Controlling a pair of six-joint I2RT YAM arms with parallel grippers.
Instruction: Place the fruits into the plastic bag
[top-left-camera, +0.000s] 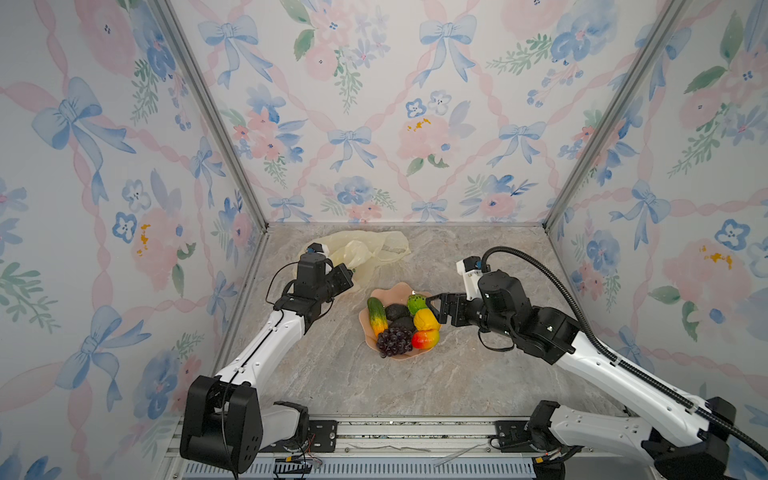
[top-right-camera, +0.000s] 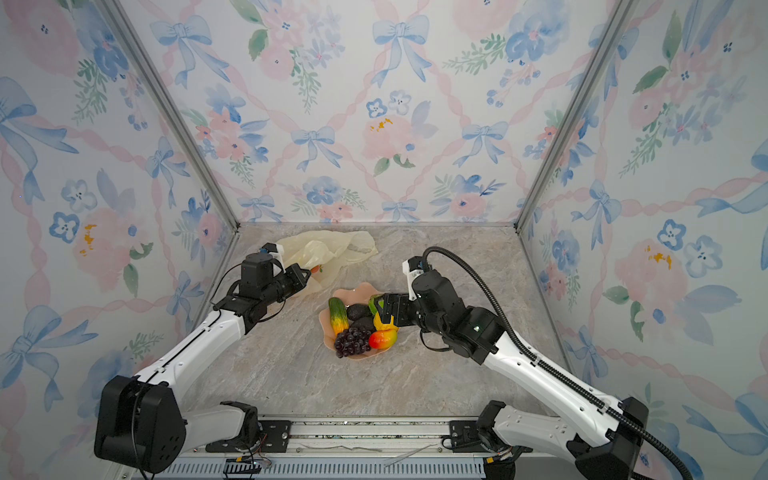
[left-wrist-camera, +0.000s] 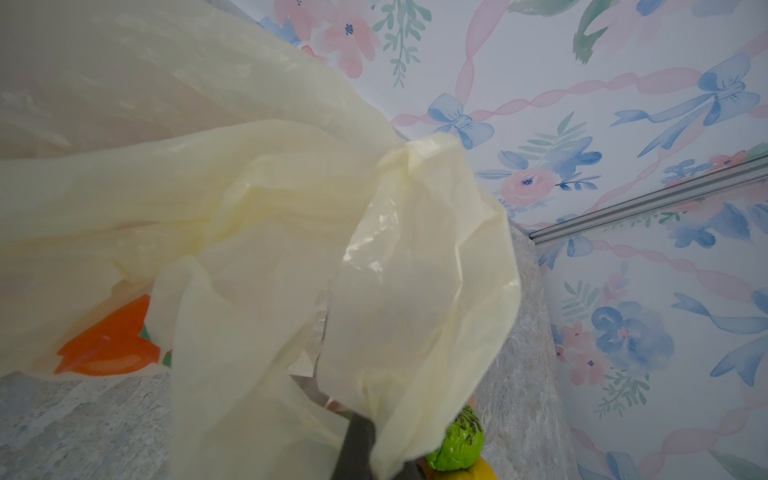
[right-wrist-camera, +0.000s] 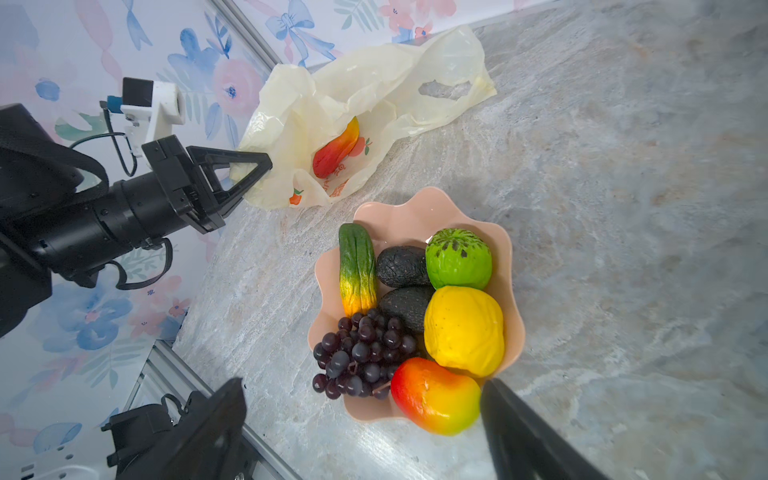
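The translucent cream plastic bag (right-wrist-camera: 432, 76) lies at the back left with its mouth facing the fruit, and a red-yellow fruit (right-wrist-camera: 336, 149) rests inside. My left gripper is shut on the bag's edge, and its film covers much of the left wrist view. A pink scalloped bowl (right-wrist-camera: 436, 209) holds dark grapes (right-wrist-camera: 361, 352), a green-yellow cucumber-like piece (right-wrist-camera: 357, 268), two dark avocados (right-wrist-camera: 402, 266), a green fruit (right-wrist-camera: 458, 258), a yellow fruit (right-wrist-camera: 464, 330) and a red-yellow mango (right-wrist-camera: 432, 396). Above the bowl's right side, my right gripper (top-left-camera: 438, 309) is open and empty.
Bare grey marbled tabletop (right-wrist-camera: 640, 240) lies right of the bowl and in front of it. Flower-patterned walls (top-left-camera: 416, 120) enclose the back and sides. A metal rail (top-left-camera: 416, 429) runs along the front edge.
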